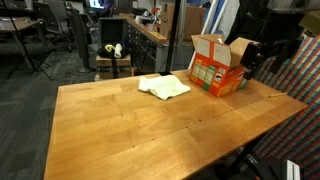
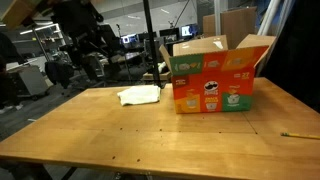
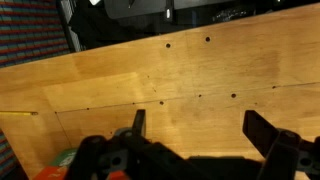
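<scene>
My gripper is open above the wooden table, its two dark fingers wide apart and only bare tabletop visible between them. In the first exterior view the gripper [image 1: 262, 68] hangs at the upper right, in front of the box. A white cloth [image 1: 163, 86] lies rumpled on the table's far side; the second exterior view shows the cloth [image 2: 139, 94] left of the box. The cardboard box [image 2: 213, 83], red, orange and green, stands with its top flaps open. What it holds inside is hidden.
A thin yellow pencil-like stick [image 2: 300, 136] lies on the table to the right of the box. Much of the wooden tabletop [image 1: 125, 130] is clear. Chairs and benches fill the room behind. A green and red bit, probably the box [image 3: 65, 158], shows at the wrist view's lower left.
</scene>
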